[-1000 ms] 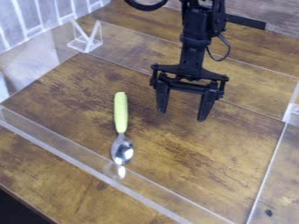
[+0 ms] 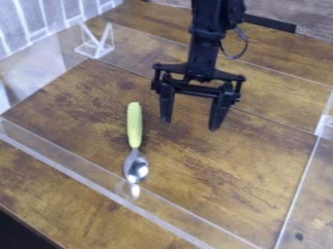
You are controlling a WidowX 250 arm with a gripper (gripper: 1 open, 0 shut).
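Note:
In the camera view my black gripper (image 2: 192, 107) hangs over the middle of the wooden surface, its two fingers spread open with nothing between them. To its left lies a spoon with a pale yellow-green handle (image 2: 134, 124) and a shiny metal bowl (image 2: 136, 167), the bowl toward the front. The spoon is apart from the gripper.
Clear plastic walls (image 2: 74, 161) border the wooden work area (image 2: 240, 180) at front, sides and back. A small clear bracket (image 2: 95, 44) stands at the back left. The surface right of the spoon is free.
My gripper has moved a little to the left, toward the spoon. The spoon has not moved.

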